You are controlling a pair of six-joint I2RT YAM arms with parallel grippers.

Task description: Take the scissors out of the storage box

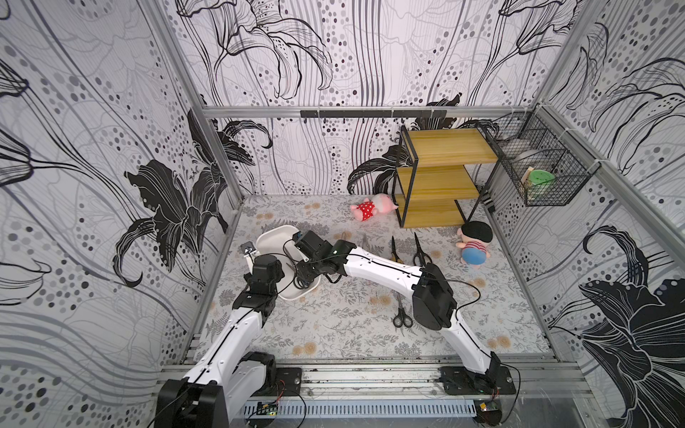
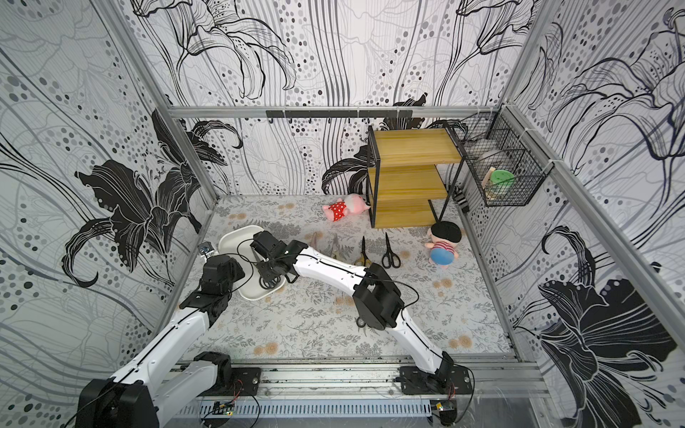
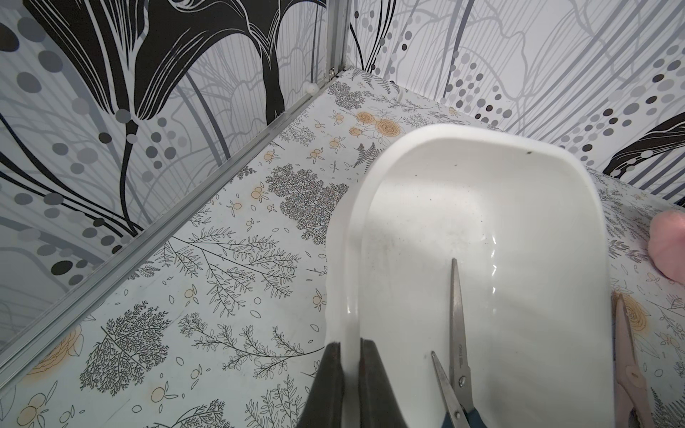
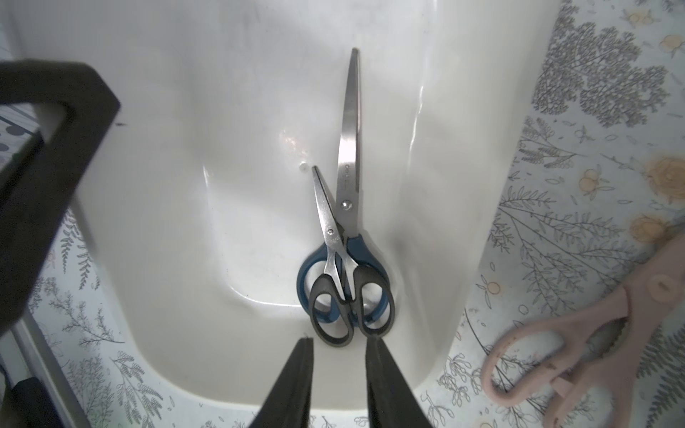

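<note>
In the white storage box (image 3: 542, 214) two pairs of scissors lie overlapped: a long blue-handled pair (image 4: 348, 142) and a shorter black-handled pair (image 4: 322, 207) on top of it, handles toward the near end. My left gripper is shut on the box's left rim. My right gripper hangs over the box, part open, just short of the scissors' handles, with nothing seen between its fingers.
Pink scissors (image 4: 642, 306) lie outside beside the box; more scissors (image 2: 390, 256) lie on the table. A pink doll (image 1: 367, 209), a wooden shelf (image 1: 442, 178), a boy doll (image 1: 473, 246) and a wire basket (image 1: 542, 164) stand at back and right.
</note>
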